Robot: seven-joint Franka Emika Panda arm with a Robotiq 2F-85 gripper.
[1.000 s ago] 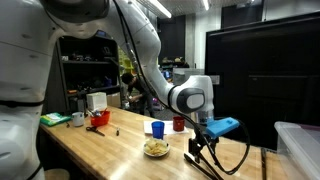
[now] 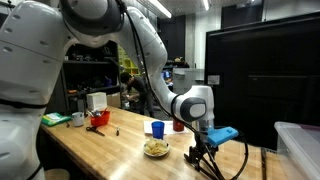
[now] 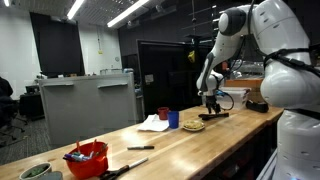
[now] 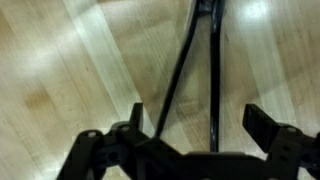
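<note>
Black tongs (image 4: 214, 80) lie on the wooden table, their two long arms joined at the top of the wrist view and spreading toward its bottom. Over them is my gripper, open, with one black finger (image 4: 137, 117) to the left of the arms and the other to the right. Both fingers look clear of the tongs. From the side, the gripper (image 2: 199, 158) is low over the table, right of a bowl of yellowish food (image 2: 156, 147). How much height is left between fingertips and table I cannot tell.
A blue cup (image 2: 158, 129) and a red container (image 2: 178, 126) stand behind the bowl. A red basket (image 3: 87, 160) of utensils sits at the table's other end, near a knife (image 3: 126, 168). A clear plastic bin (image 2: 300, 145) is at the right edge.
My gripper has come down toward the table over the tongs, which have not visibly moved. Its fingers stay open.
</note>
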